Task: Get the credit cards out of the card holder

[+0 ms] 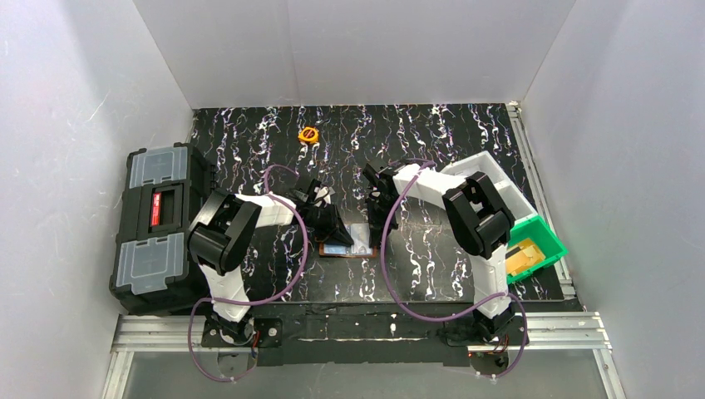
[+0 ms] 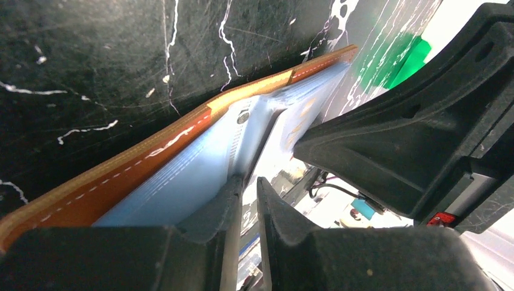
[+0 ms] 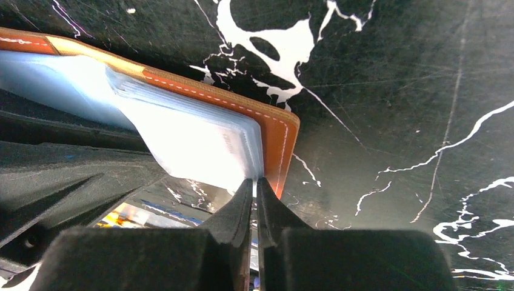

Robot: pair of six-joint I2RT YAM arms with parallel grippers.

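The card holder (image 1: 337, 255) lies open on the dark marbled table, with a brown stitched cover and a stack of clear plastic sleeves. A white card (image 2: 274, 142) shows inside a sleeve in the left wrist view. My left gripper is shut at the sleeves near the holder's middle; whether thin plastic sits between its tips I cannot tell. At the right edge of the sleeves (image 3: 203, 136), my right gripper is shut on that edge, just inside the brown cover (image 3: 280, 142). From above, both grippers partly hide the holder.
Both grippers are close together over the holder. A black toolbox (image 1: 173, 204) stands at the left, an orange tape measure (image 1: 308, 135) at the back. On the right are a white bin (image 1: 520, 198) and a green bin (image 1: 555, 247). The table's back middle is clear.
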